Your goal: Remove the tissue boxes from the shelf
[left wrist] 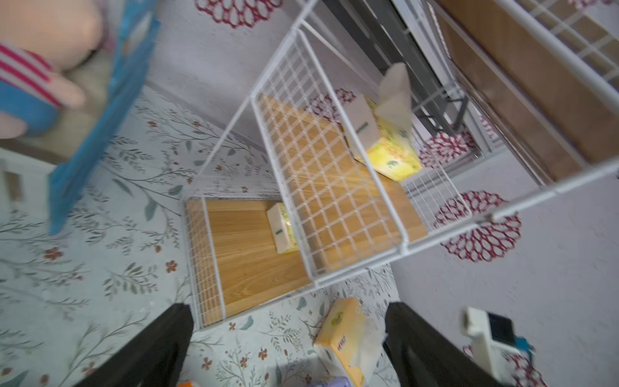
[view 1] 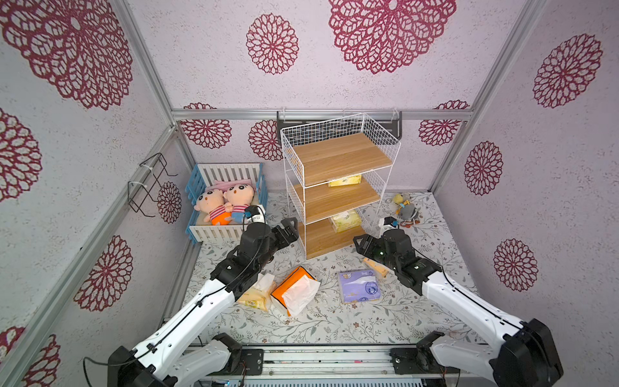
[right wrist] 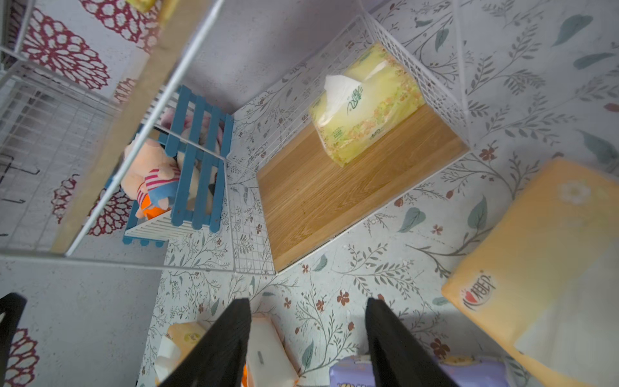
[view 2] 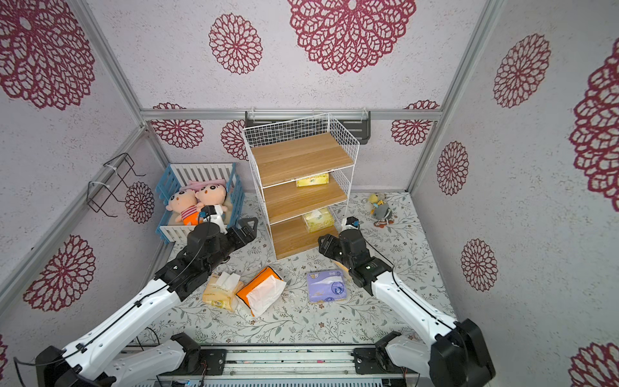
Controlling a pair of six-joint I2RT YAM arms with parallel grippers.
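One yellow tissue pack [right wrist: 367,109] sits on the bottom board of the white wire shelf [view 1: 325,242], toward its right side. Another yellow pack [left wrist: 396,151] rests on the middle board; the top board is bare. Standing open and empty, my left gripper is at the shelf's left front, above the table. My right gripper is in front of the bottom board's right side, its fingers apart and nothing between them. On the table lie a purple pack [view 1: 359,285], an orange-and-white pack [view 1: 296,290], a yellow pack [view 2: 222,293] and an orange-yellow pack [right wrist: 535,258].
The blue-and-white crib [view 1: 222,233] with two dolls stands left of the shelf. A plush duck [view 1: 407,211] sits at the back right. Wire side panels [left wrist: 329,148] close the shelf's sides, while its front is open. Table room is free at the right.
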